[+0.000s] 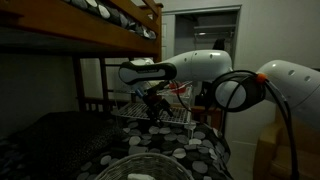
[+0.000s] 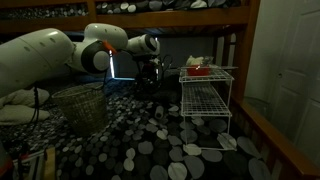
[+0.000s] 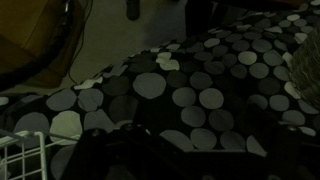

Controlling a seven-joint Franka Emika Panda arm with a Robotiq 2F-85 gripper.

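My gripper hangs over the dark, dotted bedding, pointing down. In the wrist view its dark fingers stand apart at the lower edge, and only bedding shows between them. Below and nearer the camera in exterior view 1 is a round woven basket with a white item inside. The white wire rack has two shelves and stands to one side of the gripper. A red and white item lies on its top shelf.
A wooden bunk frame borders the bed beyond the rack. An upper bunk overhangs the area. A brown chair stands beside the bed. Small pale objects lie on the bedding, which is otherwise mostly clear between basket and rack.
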